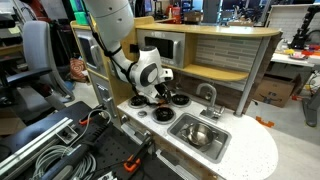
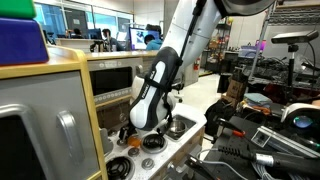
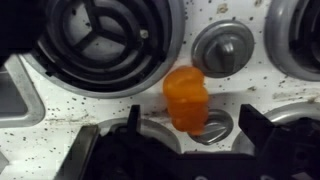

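Observation:
An orange object point(image 3: 187, 92) with a rounded end lies over the white stove top in the wrist view, between a coil burner and a round knob. My gripper is open, its dark fingers point(image 3: 262, 133) apart on either side of the object's lower part, with visible gaps. A shiny silver oval piece point(image 3: 216, 127) shows beside the orange object; what it belongs to is unclear. In exterior view 2 the orange object point(image 2: 135, 141) appears small below the arm, among the burners.
A coil burner point(image 3: 105, 38) and a grey knob point(image 3: 223, 48) lie close by. To the right in exterior view 1 are a sink point(image 1: 199, 136) holding a metal bowl and a faucet point(image 1: 209, 98). A wooden shelf point(image 1: 210, 70) stands behind, and the white counter point(image 1: 250, 145) at right is clear.

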